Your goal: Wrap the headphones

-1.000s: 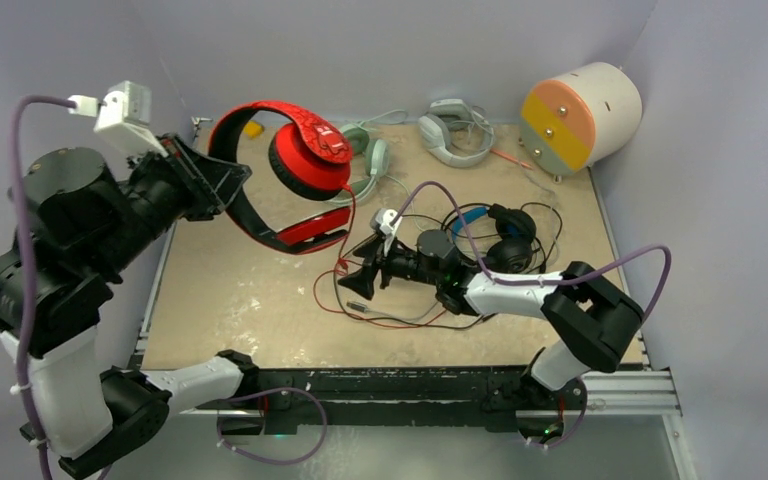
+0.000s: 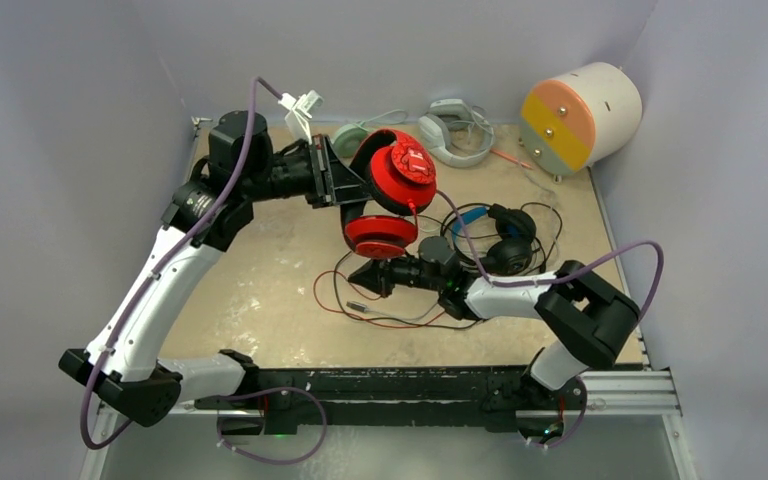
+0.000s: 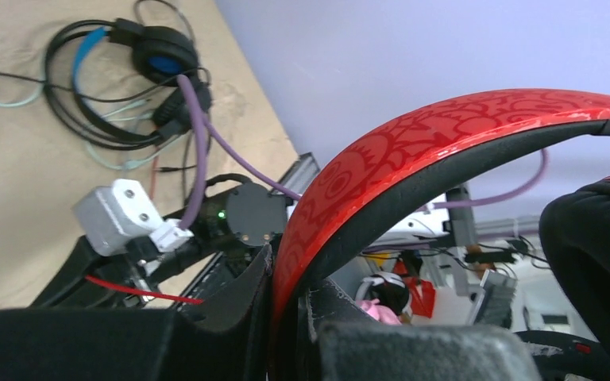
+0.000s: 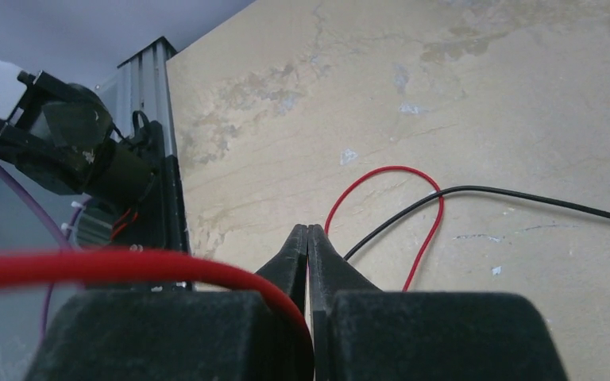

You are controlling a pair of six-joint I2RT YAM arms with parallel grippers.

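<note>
Red headphones (image 2: 400, 172) hang in the air in the top view, my left gripper (image 2: 338, 180) shut on their band; the left wrist view shows the band (image 3: 365, 173) rising from between the fingers. Below them, my right gripper (image 2: 358, 278) is low over the table, shut; in the right wrist view its tips (image 4: 307, 230) meet. A red cable (image 4: 167, 262) crosses close in front of that wrist camera; whether the fingers grip it is unclear. A red loop (image 4: 388, 168) and a black cable (image 4: 492, 190) lie on the table beyond.
Black headphones (image 2: 508, 255) with coiled cables lie at right, white headphones (image 2: 460, 150) and mint headphones (image 2: 350, 140) at the back, a striped cylinder (image 2: 600, 110) back right. The table's front left (image 2: 240, 290) is clear.
My left gripper has carried the red headphones to the right, over the right arm. My right gripper's fingers, apart about a second ago, are now shut.
</note>
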